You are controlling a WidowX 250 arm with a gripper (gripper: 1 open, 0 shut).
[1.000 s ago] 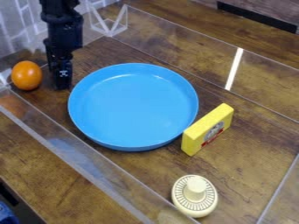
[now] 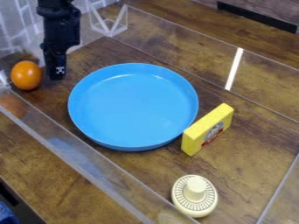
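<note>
My black gripper (image 2: 59, 65) is at the upper left, pointing down just to the right of an orange round object (image 2: 26, 75) that rests against the clear wall. It looks shut, with nothing visible between its fingers. A large blue plate (image 2: 132, 105) lies in the middle, to the right of and in front of the gripper.
A yellow box (image 2: 207, 129) stands right of the plate. A cream round object with a knob (image 2: 195, 197) sits at the bottom right. A clear barrier runs along the left and lower left. The wooden table is free at the upper right.
The gripper has moved slightly left and up, away from the plate's edge. The plate, orange object and box look unmoved.
</note>
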